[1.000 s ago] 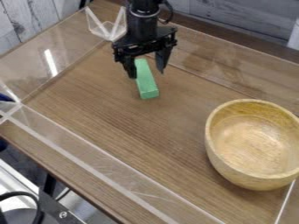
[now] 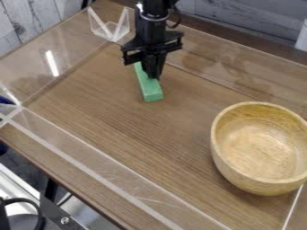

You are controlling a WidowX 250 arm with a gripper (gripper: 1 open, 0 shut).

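The black robot arm hangs at the top centre of the table, its gripper point(image 2: 153, 63) low over a green block point(image 2: 150, 85). The green block lies on the wooden table with its upper end at the gripper's fingers. Whether the fingers are on the block or just above it is hard to tell at this size.
A large pale wooden bowl point(image 2: 258, 148) fills the lower right. A clear plastic container point(image 2: 110, 25) is at the upper left beside the arm. The middle and left of the table point(image 2: 96, 153) are mostly bare. Black cables lie at the lower left corner.
The arm has shifted slightly right and its gripper's open fingers have closed near the upper end of the green block, which lies in about the same place.
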